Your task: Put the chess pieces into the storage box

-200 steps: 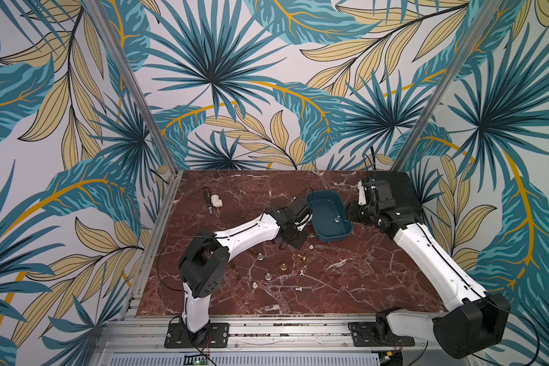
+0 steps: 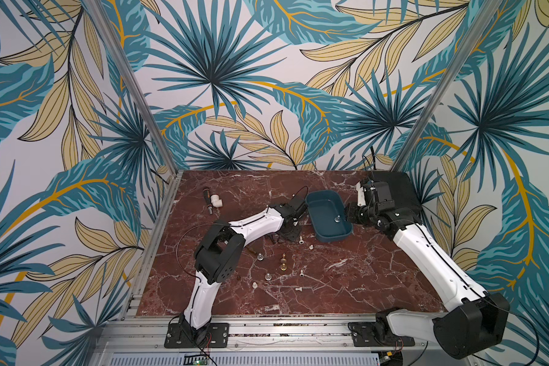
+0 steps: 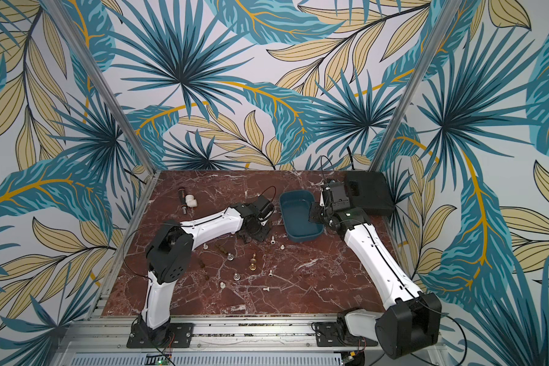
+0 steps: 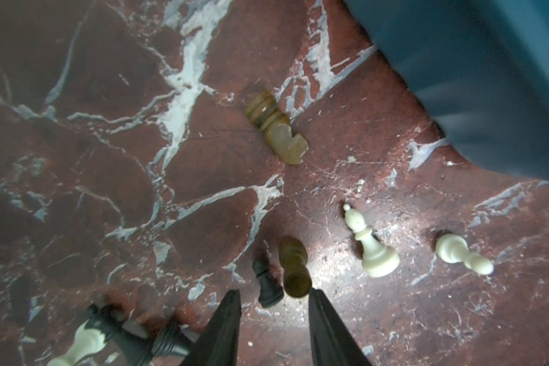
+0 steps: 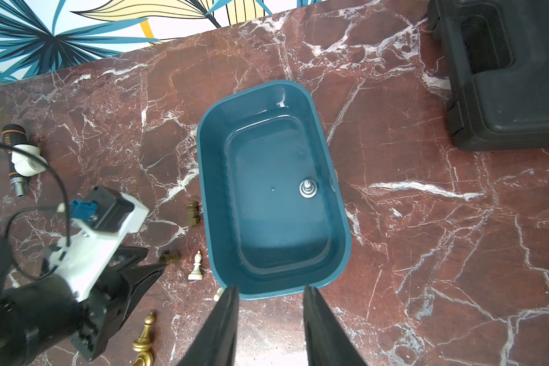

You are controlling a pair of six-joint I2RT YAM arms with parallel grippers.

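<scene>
My left gripper hovers open over scattered chess pieces: an amber piece [image 4: 297, 280], a black pawn [image 4: 268, 286], another amber piece lying farther forward [image 4: 286, 143], a white bishop [image 4: 375, 256] and white pawn [image 4: 466, 256]. Larger black pieces [image 4: 131, 341] lie at the lower left of the left wrist view. A gold piece [image 5: 143, 341] lies lower left in the right wrist view. The blue storage box [image 5: 205, 201] holds a small silvery piece [image 5: 308, 188]. My right gripper is open above the box's near edge, with nothing between its fingers.
A black case [image 5: 500, 103] sits at the back right. A white cup-like object [image 5: 27, 161] and dark cylinder [image 5: 15, 140] lie at the back left. More small pieces lie on the front of the marble table [image 2: 378, 274]; the table right of the box is clear in the right wrist view.
The left gripper moved left, away from the box over the last second, uncovering a white piece beside it. The right arm has stayed nearly still.
</scene>
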